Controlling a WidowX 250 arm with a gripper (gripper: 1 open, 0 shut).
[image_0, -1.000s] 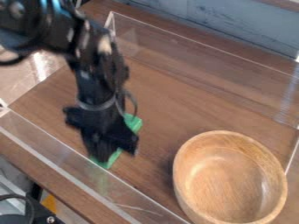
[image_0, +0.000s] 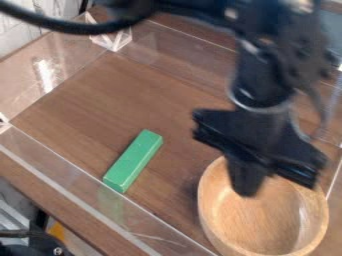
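A green rectangular block (image_0: 134, 160) lies on the wooden table, left of a round wooden bowl (image_0: 234, 225) in the lower right. My dark gripper (image_0: 250, 165) hangs over the upper part of the bowl, blurred, and hides part of it and of the table behind. It looks shut, with nothing visible between its fingers.
The wooden tabletop (image_0: 114, 95) is bordered by clear low walls along the left, back and front edges. Bare wood lies behind and left of the green block. Cables hang at the top left.
My gripper has risen from over the green block and swung right to above the bowl. The block lies on the table, no longer covered by the gripper.
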